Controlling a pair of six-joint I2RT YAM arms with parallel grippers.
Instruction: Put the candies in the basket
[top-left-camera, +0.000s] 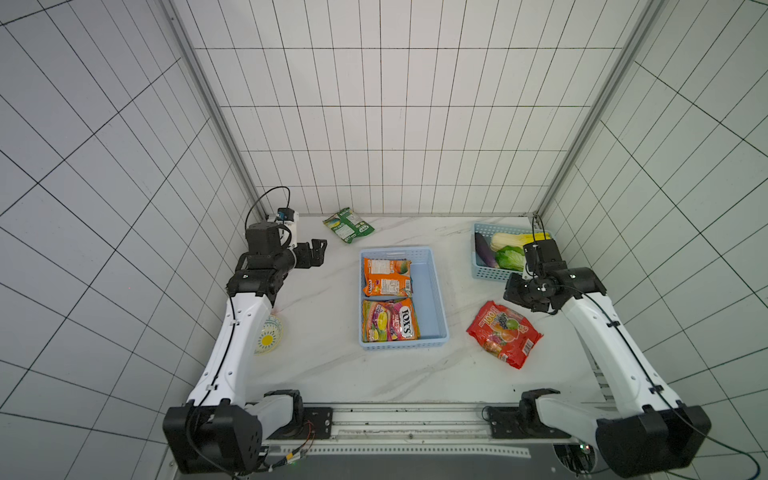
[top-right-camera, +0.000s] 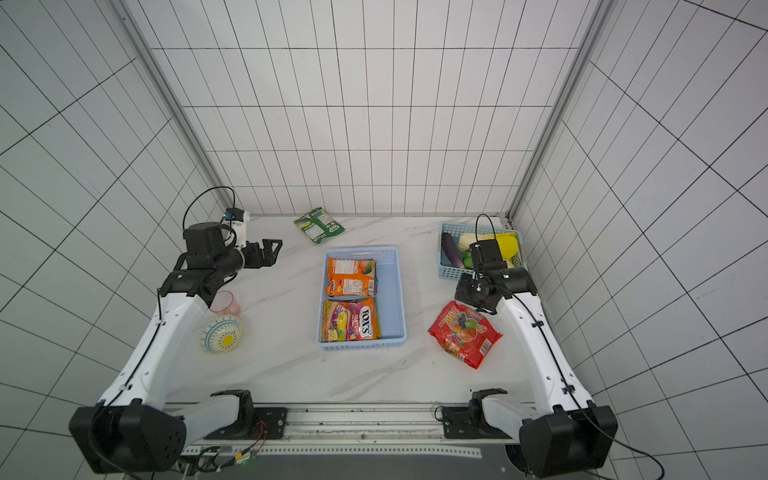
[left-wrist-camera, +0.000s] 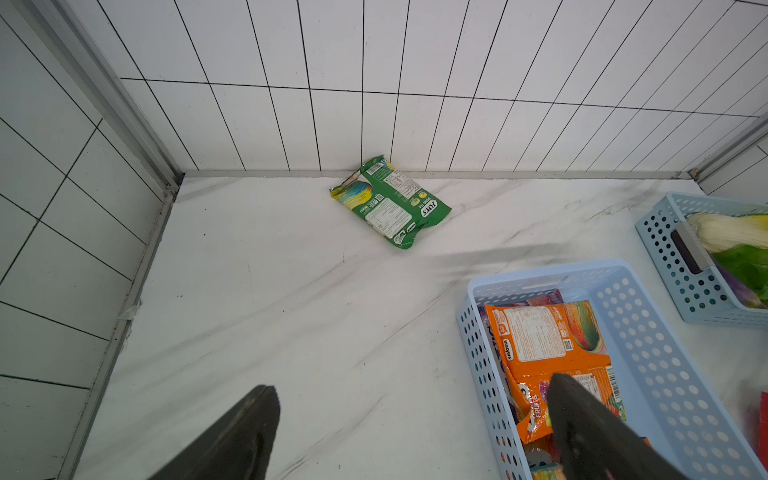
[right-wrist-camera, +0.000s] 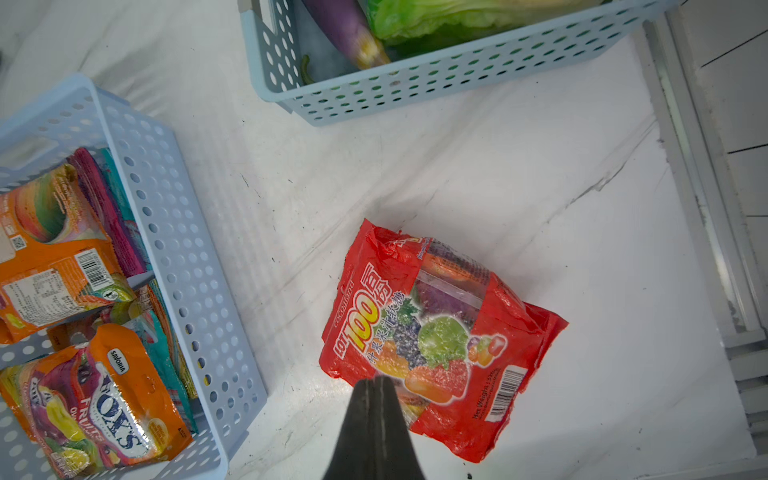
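Observation:
A light-blue basket (top-left-camera: 432, 304) in the middle holds several candy bags, orange Fox's packs (right-wrist-camera: 104, 400) on top. A red candy bag (right-wrist-camera: 432, 344) lies on the counter right of it. My right gripper hangs above the red bag, shut with nothing showing between its fingers. A green candy bag (left-wrist-camera: 388, 204) lies at the back left. My left gripper is open and empty, above the counter left of the basket.
A second basket (right-wrist-camera: 448, 80) with eggplant and leafy vegetables stands at the back right. A patterned bowl (top-right-camera: 220, 334) and a pink cup (top-right-camera: 226, 300) sit beside the left arm. Tiled walls (top-left-camera: 381, 128) enclose the counter.

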